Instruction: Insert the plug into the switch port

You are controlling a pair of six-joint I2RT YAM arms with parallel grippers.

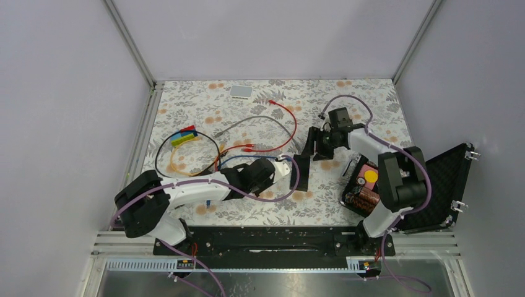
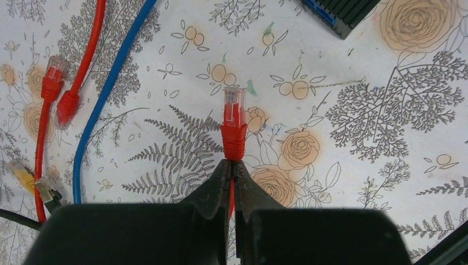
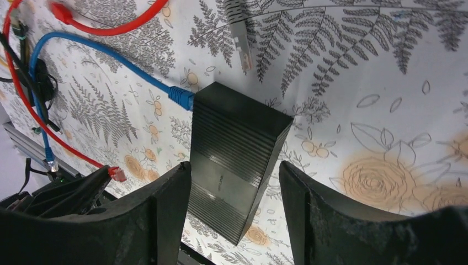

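Observation:
My left gripper is shut on a red cable just behind its plug point(image 2: 233, 135), whose clear tip points away from the fingers. A black ribbed switch box lies on the patterned table with a blue cable's plug at one end; its corner point(image 2: 342, 22) shows at the top of the left wrist view. My right gripper is above the box, fingers apart with nothing seen between them but the box below. A grey cable plug point(image 3: 243, 52) lies beside the box.
Loose red, blue, yellow and black cables lie to the left, near coloured blocks point(image 1: 183, 137). An open black case point(image 1: 436, 185) with items stands at the right. A pale rectangle point(image 1: 241, 91) lies at the back, where the table is fairly clear.

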